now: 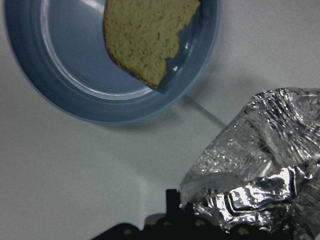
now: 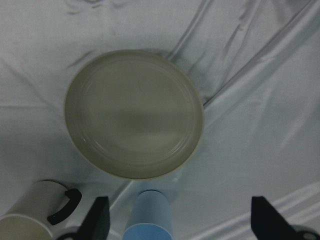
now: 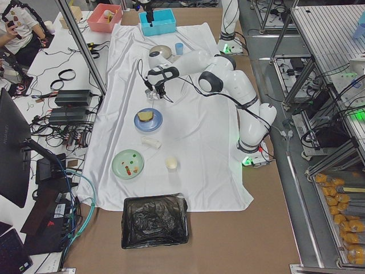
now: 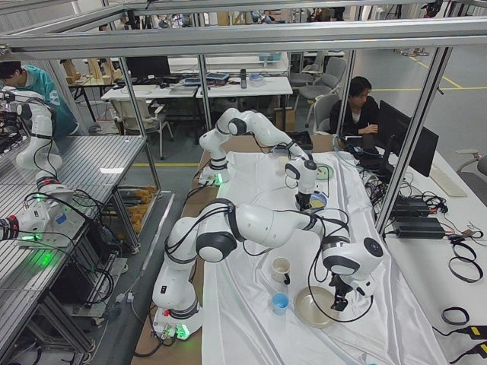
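A crumpled silver foil piece [image 1: 260, 165] is pinched in my left gripper, which is shut on it, beside the blue plate [image 3: 141, 123] [image 1: 65, 55] holding a slice of cake or bread [image 1: 140, 30]. My right gripper is open with nothing visible between its fingers, above a beige plate [image 2: 132, 112]. A pale blue cup [image 2: 148, 215] and a white mug with a dark handle [image 2: 32, 210] stand beside that plate.
A green plate with small food pieces [image 3: 122, 160], a pale cup [image 3: 171, 162] and a white roll [image 3: 150, 142] lie toward the front. A black-lined tray [image 3: 154, 222] and blue bin [image 3: 157, 23] sit at opposite ends. The cloth's middle right is clear.
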